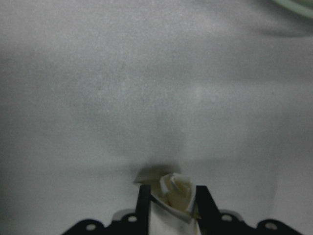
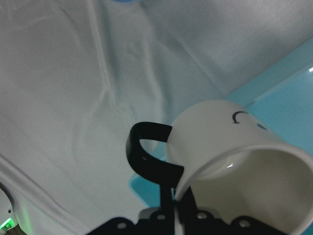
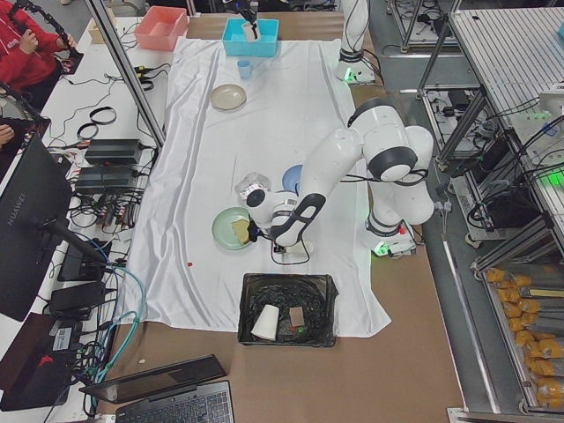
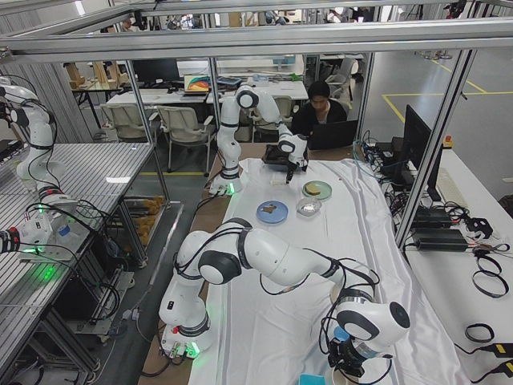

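My right gripper is shut on the rim of a white mug (image 2: 215, 137) with a black handle, held over a blue bin (image 3: 236, 46). My left gripper is low over the cloth, with a crumpled off-white paper-like piece (image 1: 177, 191) between its fingers; whether it grips it is unclear. A green plate (image 3: 225, 233) with a yellowish item lies beside that gripper; in the camera left view the arm partly hides the piece.
A black-lined bin (image 3: 286, 335) holds a white object and small items. A blue plate (image 4: 272, 212), a clear bowl (image 4: 309, 207), a beige plate (image 3: 227, 97) and a blue cup (image 3: 245, 69) stand on the white cloth (image 3: 194, 159).
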